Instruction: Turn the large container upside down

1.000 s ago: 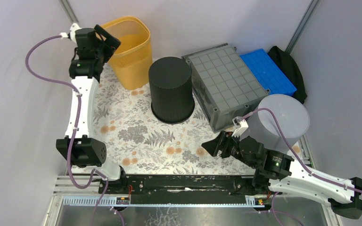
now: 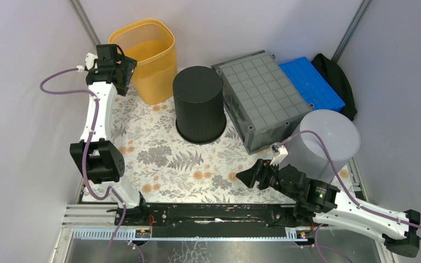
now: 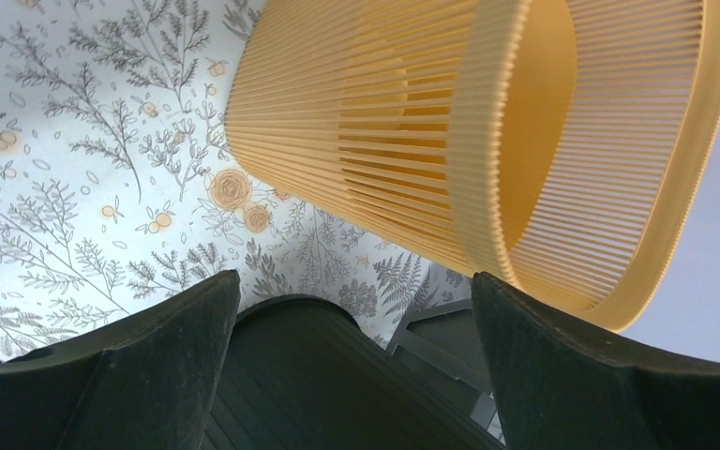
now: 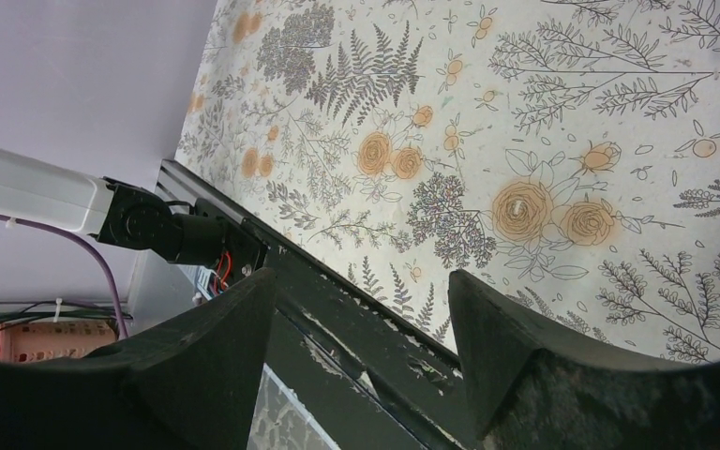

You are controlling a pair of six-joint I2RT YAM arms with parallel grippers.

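A tall yellow basket (image 2: 158, 74) with ribbed sides stands mouth up at the back left of the table. My left gripper (image 2: 130, 72) is beside its left side, near the rim. In the left wrist view, the yellow basket (image 3: 384, 122) lies ahead of and above the spread fingers, the right fingertip close to its rim. The left gripper is open and grips nothing. My right gripper (image 2: 249, 181), over the front right of the table, has its fingers apart with patterned cloth, the table's front edge and part of the left arm beyond them in the right wrist view.
A black bin (image 2: 198, 101) stands upside down right of the basket. Further right are a grey crate (image 2: 263, 90), bottom up, a blue tray (image 2: 311, 82), dark cloth (image 2: 333, 82) and a whitish bin (image 2: 331, 134). The front-left tablecloth (image 2: 153, 159) is clear.
In the top view, my left gripper has come toward the front along the basket's left side and turned, away from over its rim. The right arm has barely shifted; the containers are unmoved.
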